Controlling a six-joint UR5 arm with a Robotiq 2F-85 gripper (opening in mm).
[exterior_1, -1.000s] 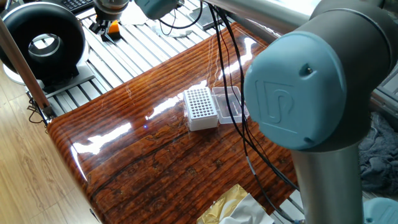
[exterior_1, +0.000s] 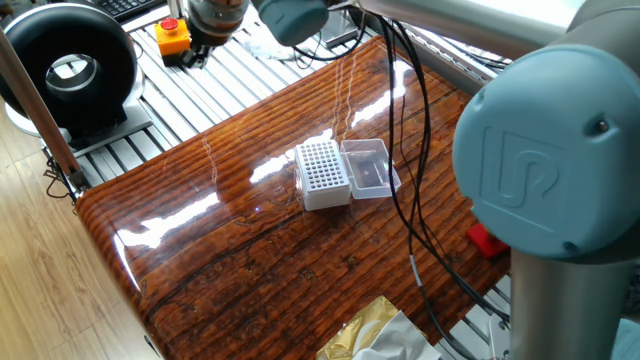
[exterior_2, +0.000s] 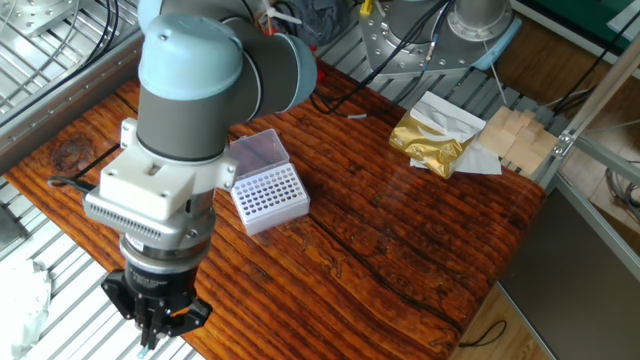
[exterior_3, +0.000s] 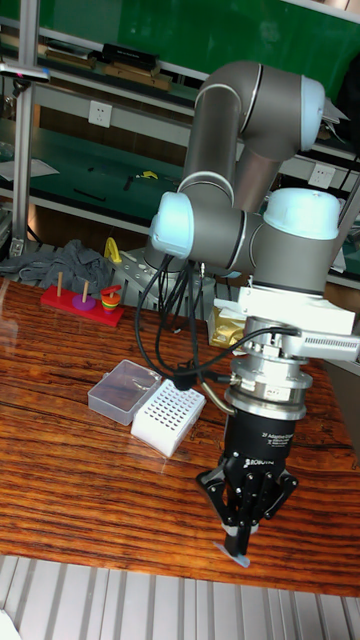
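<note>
A white rack with a grid of round holes (exterior_1: 323, 174) stands on the glossy wooden table, its clear lid (exterior_1: 369, 168) open beside it. In exterior view 3, my gripper (exterior_3: 239, 527) points down near the table's edge, to the right of the rack (exterior_3: 168, 419) and well apart from it. Its fingers are close together on a small pale-blue piece (exterior_3: 232, 556) that sticks out below the tips. The same gripper (exterior_2: 149, 336) is at the lower left in exterior view 2, with a bluish end just showing. What exactly the piece is cannot be made out.
A gold-and-white tissue pack (exterior_2: 436, 140) and wooden blocks (exterior_2: 518, 141) lie at one corner of the table. A red peg toy (exterior_3: 83, 304) stands near another edge. An orange emergency-stop box (exterior_1: 172, 38) sits on the slatted bench. Cables hang from the arm.
In exterior view 1, my gripper has moved rightward and slightly down the picture, away from the black ring. The large blue arm joint and hanging cables have shifted right. The rack stays put.
</note>
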